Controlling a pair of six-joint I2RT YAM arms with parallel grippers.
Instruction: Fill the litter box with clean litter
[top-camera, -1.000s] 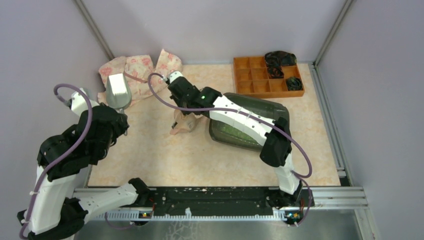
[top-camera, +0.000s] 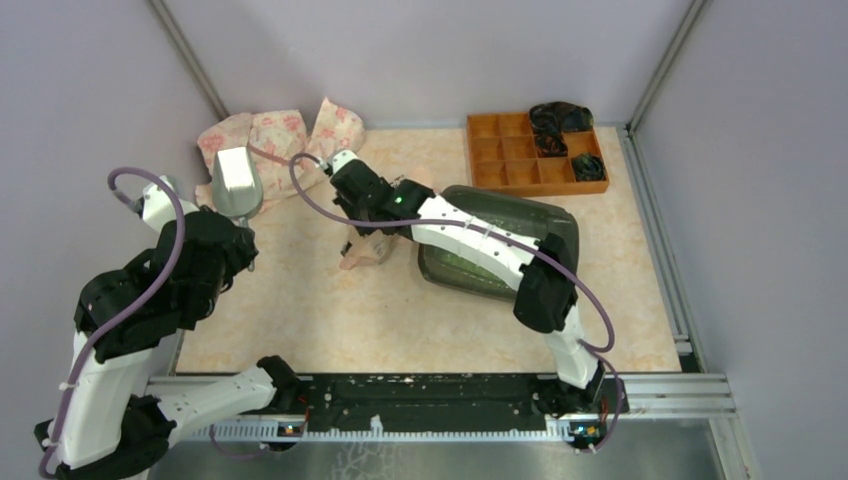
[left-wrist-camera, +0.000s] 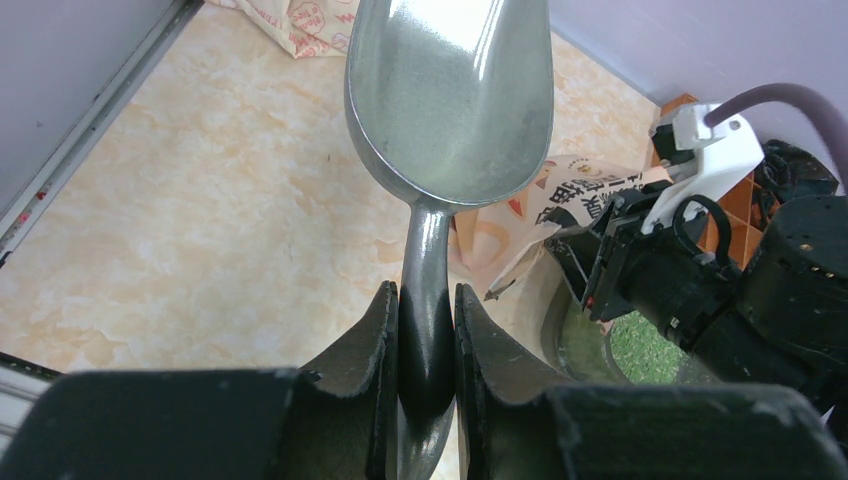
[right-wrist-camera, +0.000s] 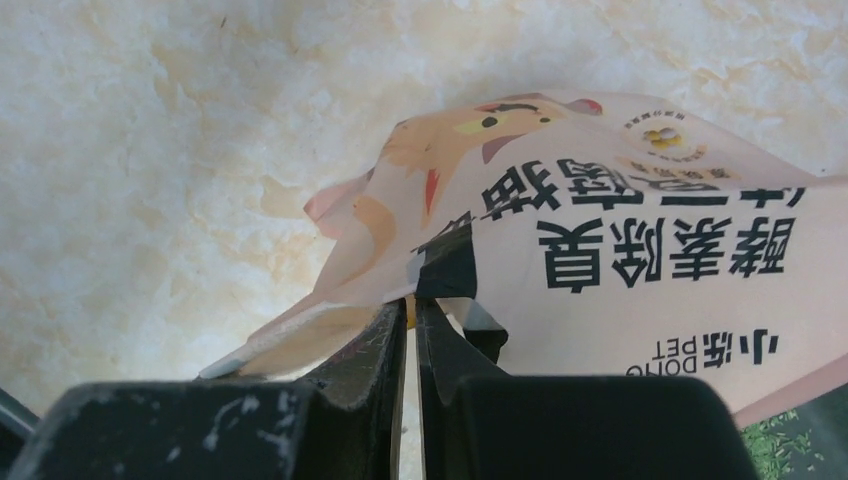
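Observation:
My left gripper is shut on the handle of a grey metal scoop (left-wrist-camera: 450, 100), raised at the left of the table; its bowl (top-camera: 235, 185) shows in the top view. At mid-table my right gripper is shut on a pale pink printed litter bag (right-wrist-camera: 680, 250), crumpled, its lower part lying near the table top. The dark green litter box (top-camera: 465, 270) sits right of the bag, partly under my right arm, with green pellets (left-wrist-camera: 640, 345) in it.
Pink patterned bags (top-camera: 275, 130) lie at the back left. An orange compartment tray (top-camera: 490, 150) with dark bundles (top-camera: 560, 120) stands at the back right. The front-middle of the table (top-camera: 330, 330) is clear.
My right arm and gripper have shifted slightly leftward with the bag. The left arm and scoop have stayed still.

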